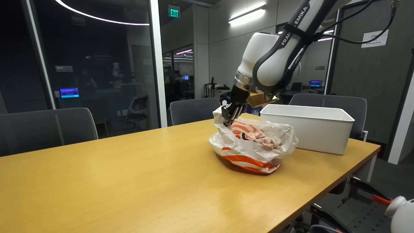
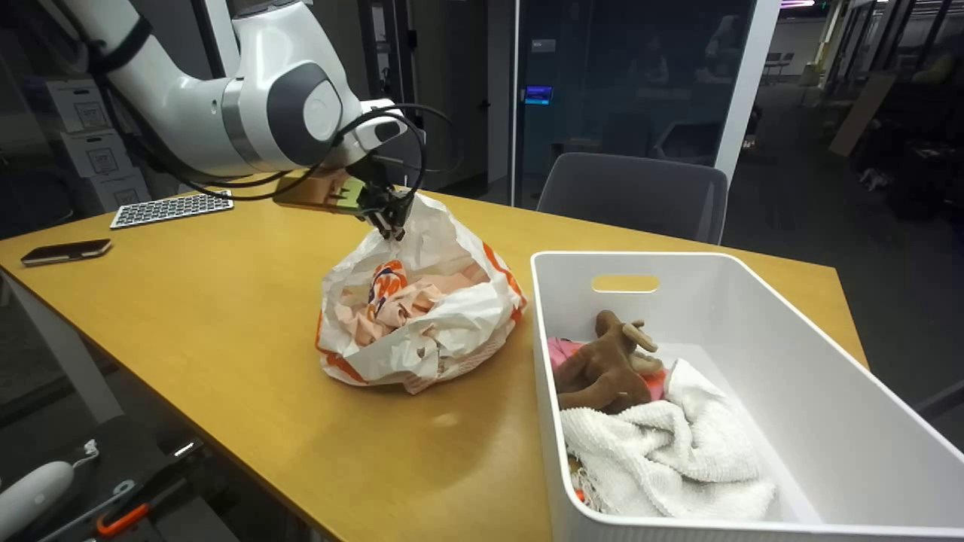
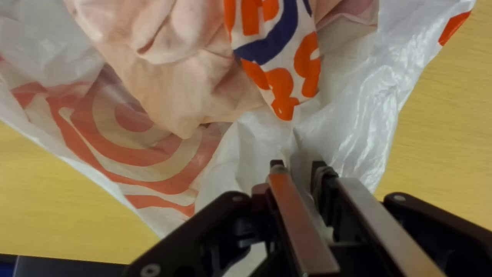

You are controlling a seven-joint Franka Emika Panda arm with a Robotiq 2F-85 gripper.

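A white plastic bag (image 1: 248,157) with orange stripes rests on the table, its mouth open upward. Pinkish cloth (image 2: 417,299) and a piece with orange and blue print (image 3: 281,50) lie inside it. At the bag's raised rim, my gripper (image 2: 390,221) is shut on the thin plastic. In the wrist view the white film (image 3: 295,152) runs between the narrow fingers, which are close together. The far underside of the bag is hidden.
Beside the bag stands a white bin (image 2: 553,361) holding a brown plush toy (image 2: 607,366) and a white towel (image 2: 673,452). A keyboard (image 2: 172,208) and a phone (image 2: 67,252) lie near the table's far end. Bare table (image 1: 116,178) spreads widely in front.
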